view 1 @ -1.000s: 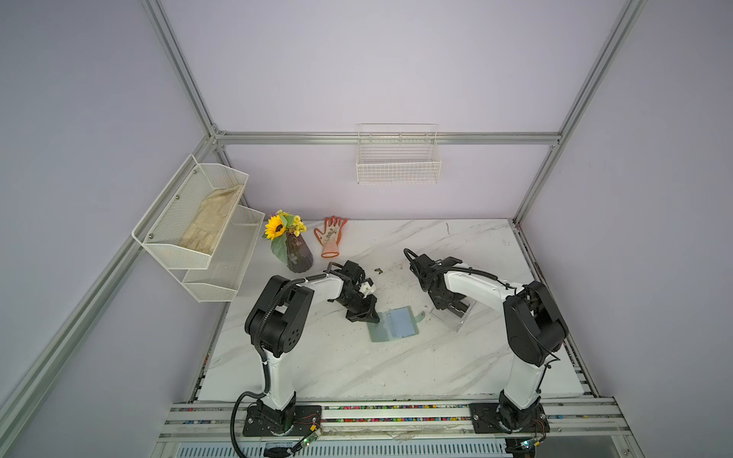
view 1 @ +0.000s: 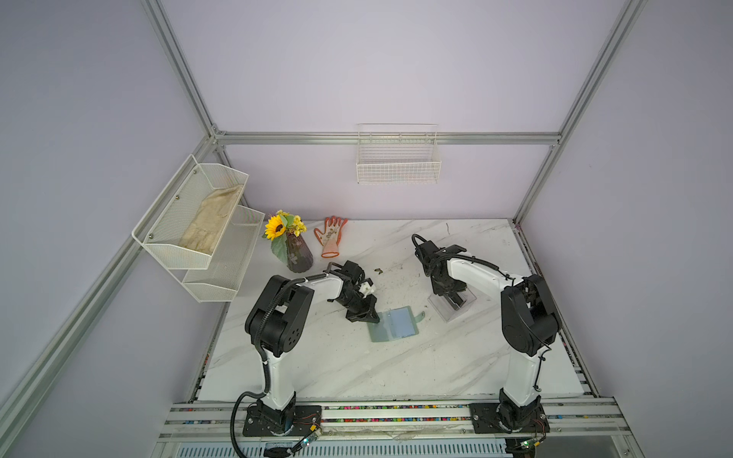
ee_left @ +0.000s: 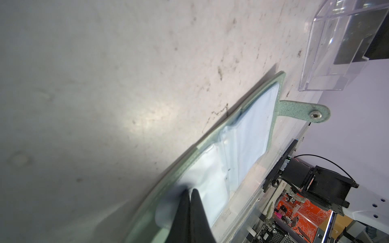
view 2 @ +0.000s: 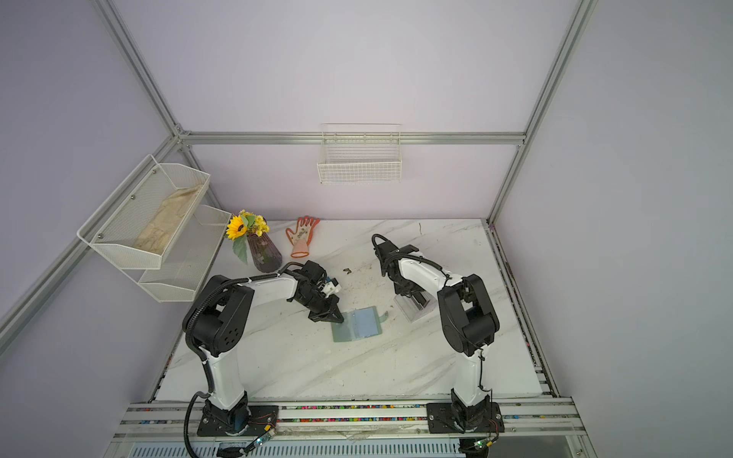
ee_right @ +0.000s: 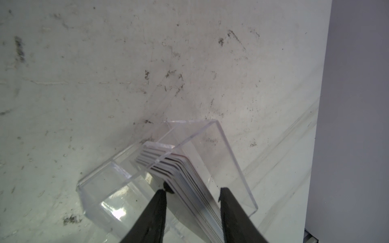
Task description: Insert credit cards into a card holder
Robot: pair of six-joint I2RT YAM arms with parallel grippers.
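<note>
The green card holder (view 1: 401, 322) lies open on the table, clear sleeves showing, its snap tab (ee_left: 299, 109) to the right. My left gripper is shut at the holder's left part, on or just over a sleeve, with nothing visible between its fingers. To the holder's right, a clear acrylic box (ee_right: 101, 194) holds a leaning stack of cards (ee_right: 190, 190). My right gripper is open over the box, fingertips on either side of the stack; whether they touch it I cannot tell.
A sunflower vase (view 1: 299, 253) and an orange glove (view 1: 330, 236) sit at the back left. Wire baskets (view 1: 397, 164) hang on the walls. The table front and back middle are clear.
The right arm and gripper have moved toward the back over the card box, which also appears shifted slightly back. The left arm has not visibly moved.
</note>
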